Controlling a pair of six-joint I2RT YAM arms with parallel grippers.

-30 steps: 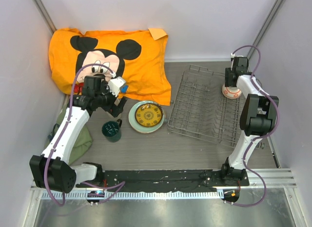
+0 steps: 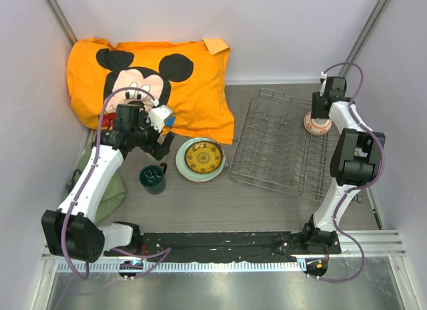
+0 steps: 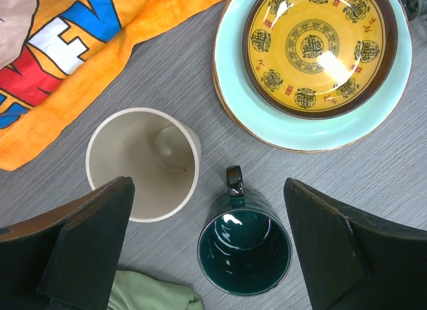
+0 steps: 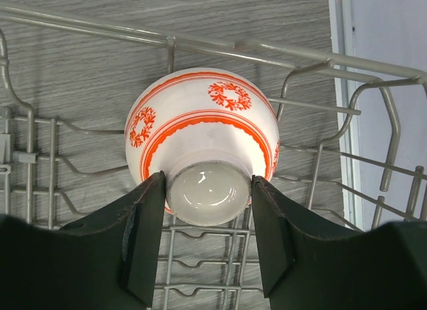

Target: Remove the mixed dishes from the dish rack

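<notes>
A white bowl with orange-red patterns (image 4: 200, 117) rests upside down in the wire dish rack (image 2: 273, 143). Its raised foot lies between the fingers of my right gripper; the fingertips are close on either side, and whether they press on it I cannot tell. Above the table at left, my left gripper is open and empty. Below it, in the left wrist view, are a beige cup (image 3: 143, 165) and a dark green mug (image 3: 244, 247). A yellow patterned dish (image 3: 313, 50) sits on a pale turquoise plate (image 3: 240, 107).
An orange cartoon cloth (image 2: 150, 83) covers the back left. A green cloth (image 2: 110, 193) lies under the left arm. Walls close in the left, back and right sides. Bare table (image 2: 207, 210) shows in front of the plate.
My right gripper has shifted slightly to the right over the bowl. The bowl stays in the rack, and the left arm sinks slightly.
</notes>
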